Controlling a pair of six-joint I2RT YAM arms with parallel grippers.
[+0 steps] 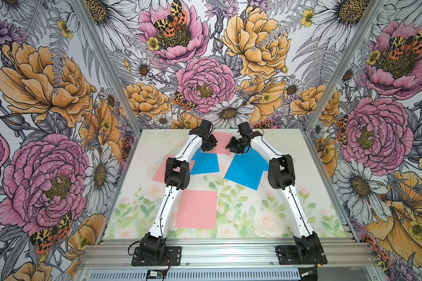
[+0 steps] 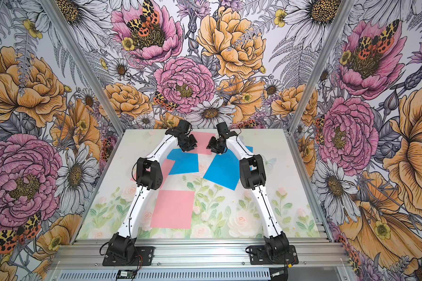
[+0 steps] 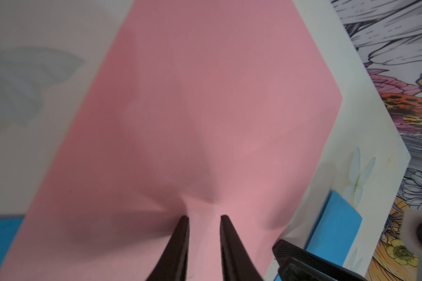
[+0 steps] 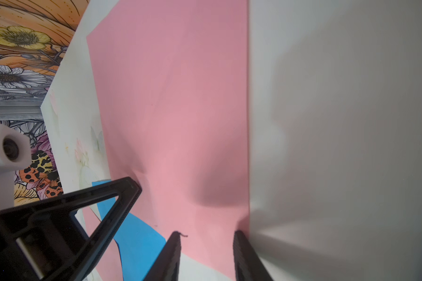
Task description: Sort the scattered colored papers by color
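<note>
At the back of the table lies a pink sheet (image 1: 223, 138), with both grippers low over it from either side. My left gripper is part open, its fingertips at the pink surface, where a slight ridge shows by one finger. Opposite, my right gripper stands open over the sheet's edge. Neither visibly grips paper. Nearer are a blue sheet (image 1: 205, 164) on the left and a larger blue area (image 1: 243, 172) on the right, partly behind the right arm. Another pink sheet (image 1: 160, 171) is half hidden by the left arm; one more pink sheet (image 1: 196, 209) lies flat in front.
The left blue sheet overlaps the half-hidden pink one. Bare floral table (image 1: 309, 164) is free on the right side, and also at the front between the arms. Metal rails frame the table, and the two grippers are close together.
</note>
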